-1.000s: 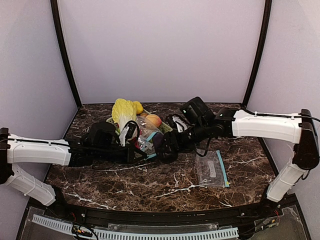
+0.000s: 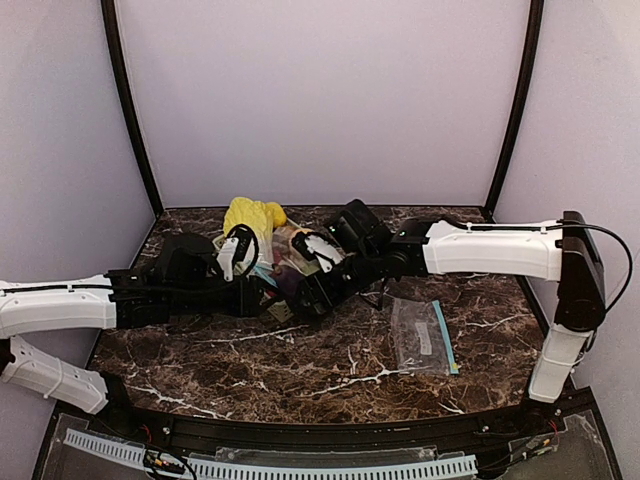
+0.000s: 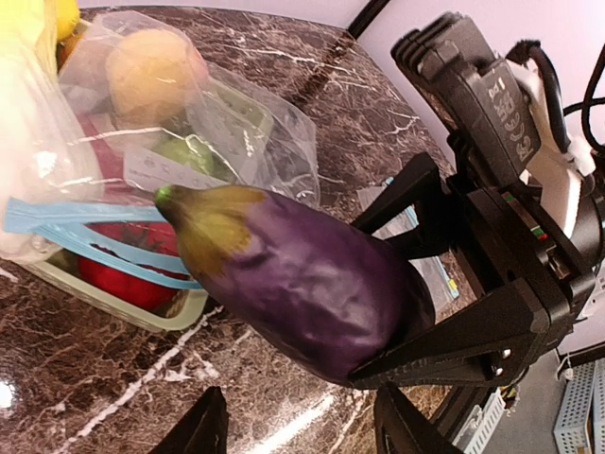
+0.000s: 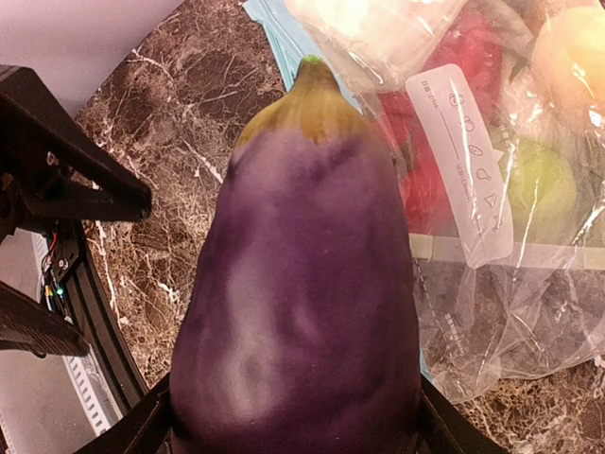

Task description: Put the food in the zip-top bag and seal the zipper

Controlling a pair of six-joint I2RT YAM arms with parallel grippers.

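Observation:
A purple eggplant (image 3: 293, 265) hangs above the basket's near side, its green stem end pointing toward the food. My right gripper is shut on its thick end. The clear zip bag (image 4: 539, 322) lies draped over the food basket (image 3: 194, 307), with its blue zipper strips (image 3: 90, 216) along the near edge. The eggplant is outside the bag. Close by, my left gripper stands open and empty; its fingers (image 4: 90, 200) also show at the left of the right wrist view. In the top view both arms hide much of the bag.
Around the bag the basket holds a peach (image 3: 151, 71), red tomatoes, something green and a yellow-green cabbage (image 2: 250, 215) with a lemon (image 2: 277, 213) beside it. Another flat zip bag (image 2: 420, 338) lies at right. The front of the marbled table is clear.
My left gripper dropped the clear zip bag while my right gripper was still holding the eggplant. The bag has come off my left gripper, which opened, and off the eggplant's tip; it now rests over the basket. My right gripper has moved left with the eggplant.

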